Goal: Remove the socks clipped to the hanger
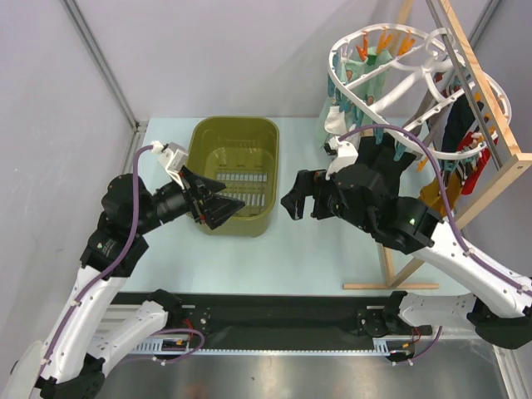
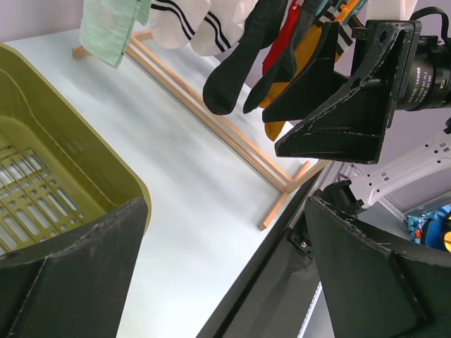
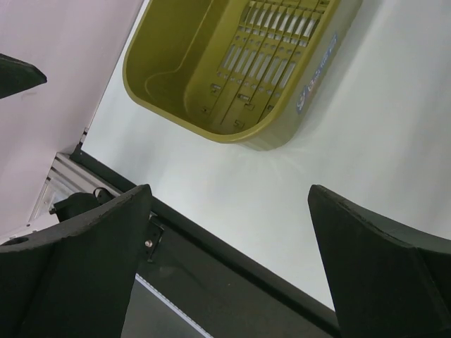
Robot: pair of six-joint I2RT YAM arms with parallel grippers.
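A round white hanger hangs at the top right of the top view, with several socks clipped round it. In the left wrist view these include a mint green sock, white striped socks, a dark grey sock, a red sock and a mustard sock. Over the table's left half, above the basket's front left part, my left gripper stands open and empty. My right gripper, also open and empty, is between the basket and the hanging socks. The right arm hides some lower socks from above.
An empty olive basket with a slotted floor rests on the table left of centre. The hanger's wooden stand rises at the right, its foot on the table. Bare table lies between basket and stand.
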